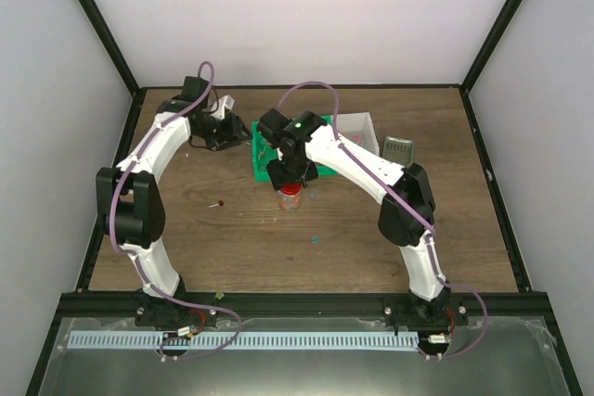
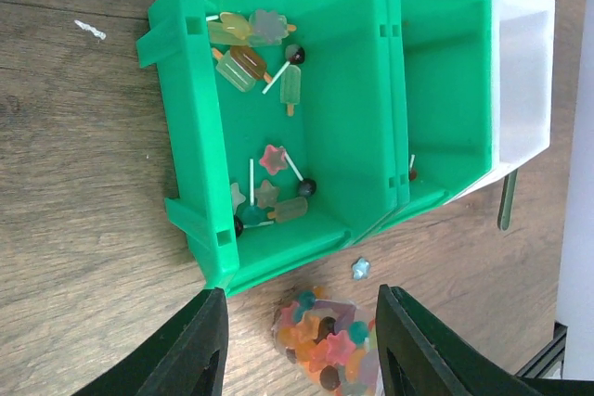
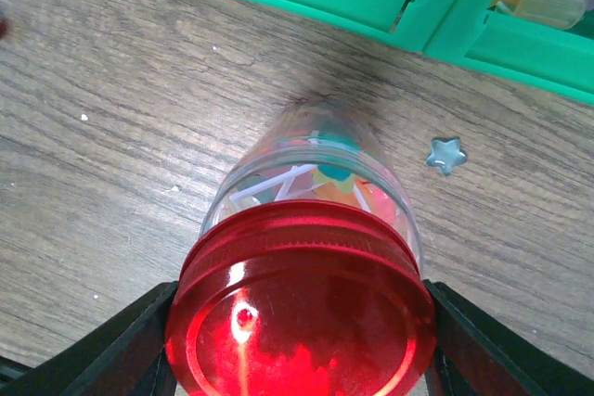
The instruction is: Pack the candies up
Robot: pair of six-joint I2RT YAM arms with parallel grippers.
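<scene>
A clear jar of colourful candies (image 3: pixel 320 132) stands on the table in front of the green box (image 1: pixel 254 159). Its red lid (image 3: pixel 302 299) fills the space between the fingers of my right gripper, which press on both its sides. The clear jar wall shows beyond the lid; whether the lid sits fully down cannot be told. My left gripper hangs open left of the box, nothing between its fingers; the jar shows beyond the gap. Inside the box lie ice-pop candies (image 2: pixel 290 85), a pink star (image 2: pixel 274 159) and several lollipops.
A loose blue star candy (image 3: pixel 446 155) lies to the right of the jar, in front of the box. A second blue piece (image 1: pixel 316 239) and a lollipop (image 1: pixel 216 204) are on the open front table. To the right of the green box is a white box (image 1: pixel 360 125); a grey-green tray (image 1: pixel 398 150) stands to its right.
</scene>
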